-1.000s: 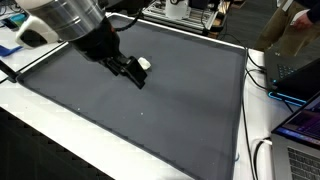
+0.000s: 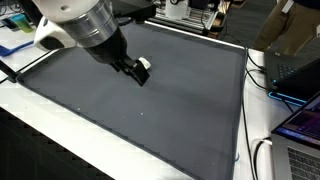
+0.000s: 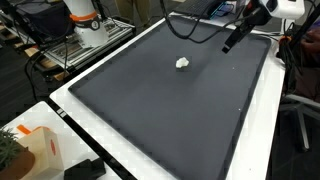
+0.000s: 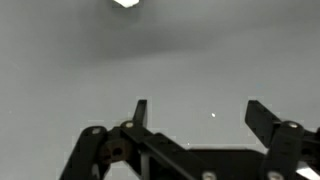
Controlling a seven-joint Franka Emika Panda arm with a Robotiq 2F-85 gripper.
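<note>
A small white object [image 3: 182, 62] lies on the dark grey board [image 3: 150, 105]. In exterior view 1 the white object [image 2: 145, 63] shows just behind the gripper, partly covered by it. At the top edge of the wrist view, the same white object [image 4: 126, 3] is cut off by the frame. My gripper [image 2: 138, 78] hangs over the board, apart from the object. Its black fingers [image 4: 139, 114] stand wide open, with only bare board visible between them.
Laptops [image 2: 296, 155] and cables are off the board's right side. A small potted plant [image 3: 12, 150] stands at the lower left of exterior view 2. Most of the board is clear.
The arm and gripper have shifted slightly to the right in exterior view 1, and the gripper now covers more of the white object. The object stays in place.
</note>
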